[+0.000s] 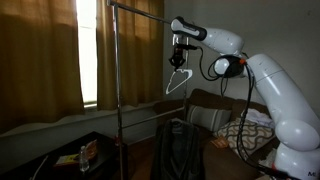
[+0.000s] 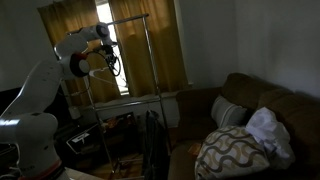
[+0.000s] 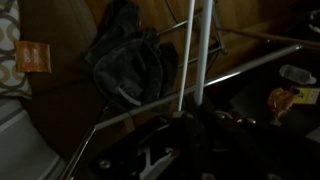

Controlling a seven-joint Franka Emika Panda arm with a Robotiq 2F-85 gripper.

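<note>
A white hanger hangs at a tilt below my gripper, which is shut on its upper part. Two pale bars of the hanger run up from the fingers in the wrist view; the exact grip on it is too dark to make out. The metal clothes rack stands beside the arm, and the gripper is below the level of its top rail. In exterior view 2 my gripper shows dark against the window. Whether the hanger touches the rack cannot be told.
A dark garment is low down near the rack, also seen from above in the wrist view. The brown sofa bears a patterned cushion and a white cloth. Small items lie on a dark table.
</note>
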